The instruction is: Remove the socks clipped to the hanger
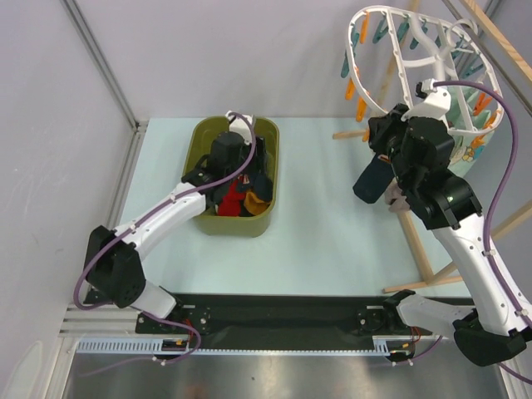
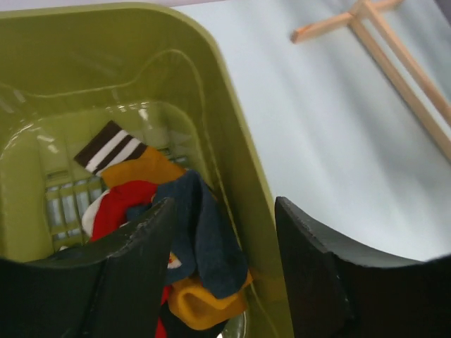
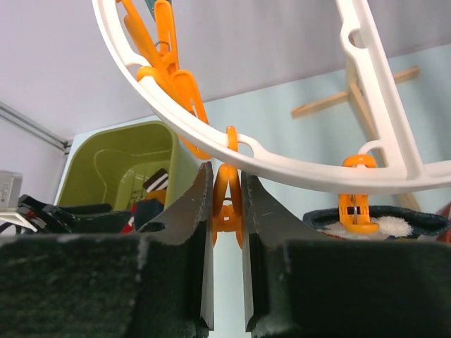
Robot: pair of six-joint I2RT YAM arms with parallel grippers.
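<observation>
The white round hanger bears orange and teal clips at the top right. My right gripper is shut on an orange clip at its rim; no sock shows in that clip. Another orange clip holds a dark sock with white fluff in the right wrist view. From above, a dark sock hangs below the hanger. Over the olive basket my left gripper stands open, nothing between its fingers. A navy sock lies beneath it on red, orange and striped socks.
A wooden stand holds up the hanger on the right. Between basket and stand the pale table is clear. The basket's tall right wall runs close beside my left fingers.
</observation>
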